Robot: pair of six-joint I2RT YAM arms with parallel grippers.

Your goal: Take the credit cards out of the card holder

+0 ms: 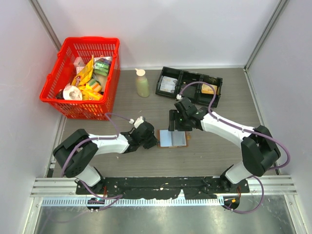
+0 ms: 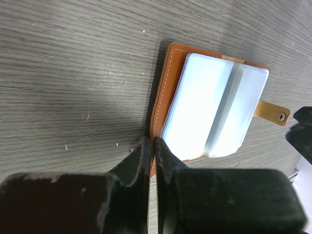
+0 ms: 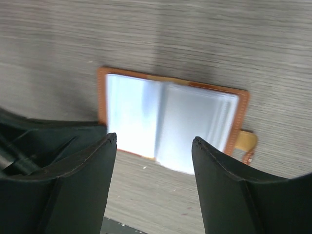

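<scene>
The tan leather card holder [image 1: 172, 138] lies open on the table, white card sleeves [image 2: 200, 97] inside and a strap with a snap [image 2: 274, 113] at one side. My left gripper is shut on the holder's edge at its left end. My right gripper stands open above the holder, which shows between and beyond its fingers in the right wrist view. Whether cards are in the sleeves is hard to tell.
A red basket [image 1: 48, 87] of packages stands at the back left, a bottle [image 1: 142, 85] and a black divided tray [image 1: 195, 78] at the back. The table front is clear.
</scene>
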